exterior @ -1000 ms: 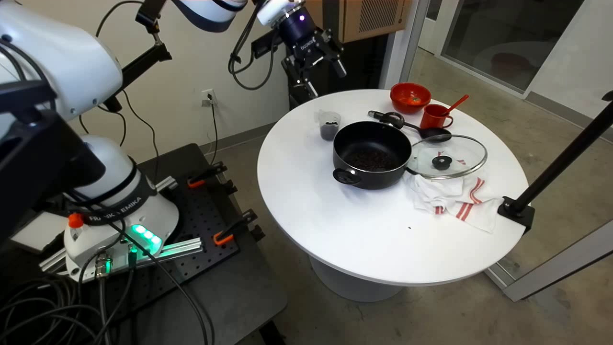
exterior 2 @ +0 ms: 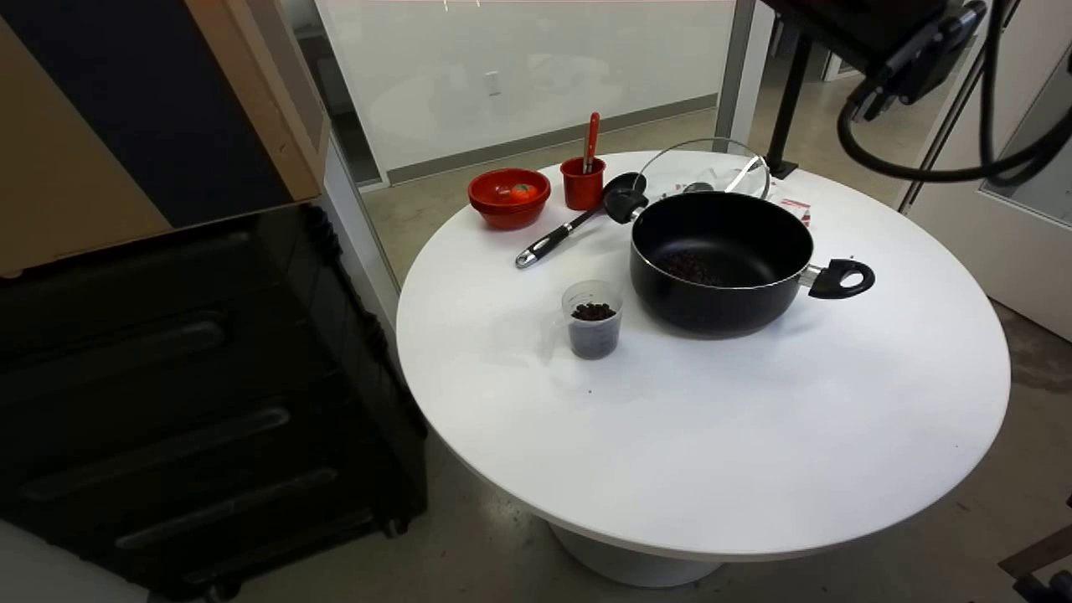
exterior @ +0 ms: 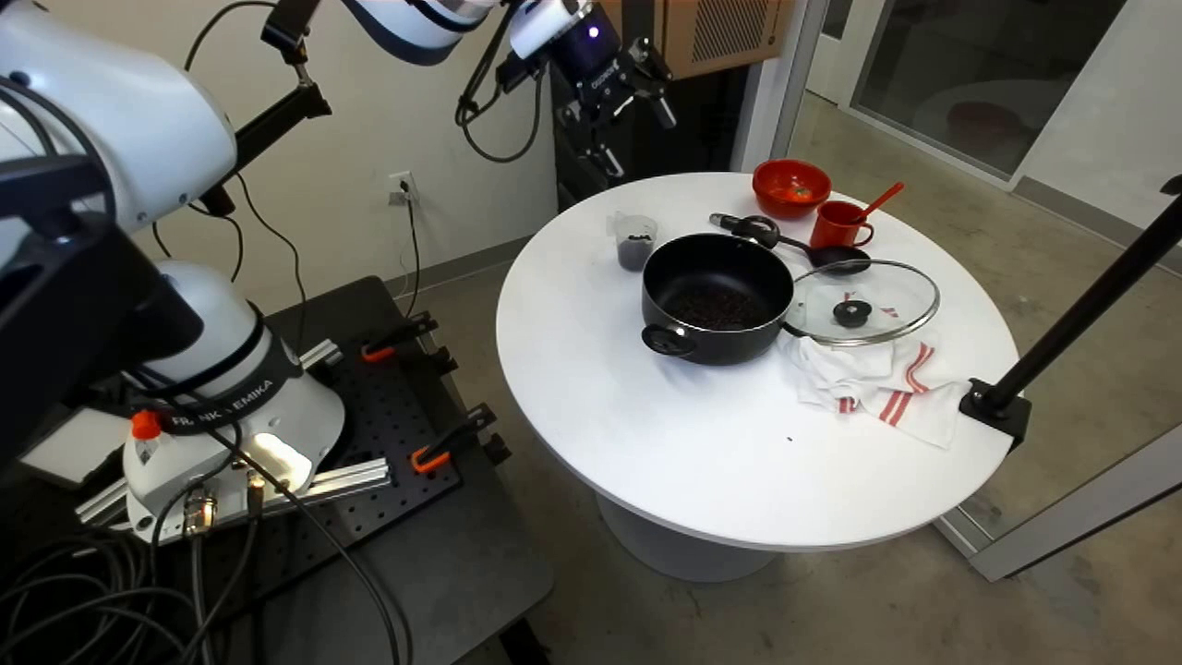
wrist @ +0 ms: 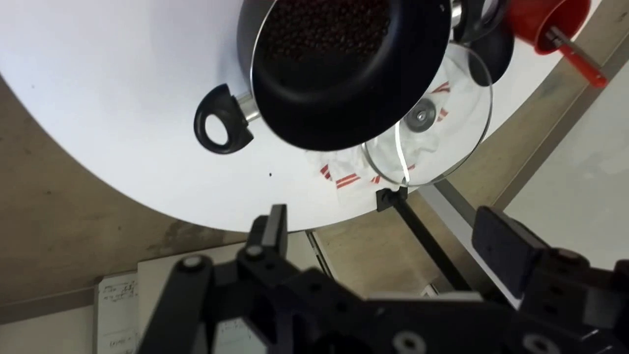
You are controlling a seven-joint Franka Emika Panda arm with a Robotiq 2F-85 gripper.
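My gripper (exterior: pixel 639 142) hangs above the far left edge of the round white table, its fingers spread wide and empty. In the wrist view its fingers (wrist: pixel 275 227) stand far apart. A black pot (exterior 2: pixel 718 266) sits uncovered on the table with dark beans (wrist: pixel 330 29) across part of its bottom. Beside the pot is a clear cup (exterior 2: pixel 593 327) partly filled with similar dark beans. The glass lid (exterior: pixel 870 297) lies by the pot, over part of a white cloth with red stripes (exterior: pixel 898 393).
A black ladle (exterior 2: pixel 563 236), red bowls (exterior 2: pixel 509 198) holding something red, and a red mug (exterior: pixel 833 226) with a red-handled utensil stand along the far side. A black pole (exterior: pixel 1075 299) is clamped to the table rim. The near part of the tabletop (exterior: pixel 665 454) is clear.
My gripper has shifted slightly up and to the right in exterior view 1. The base light has turned from green to white. Objects on the table have not moved.
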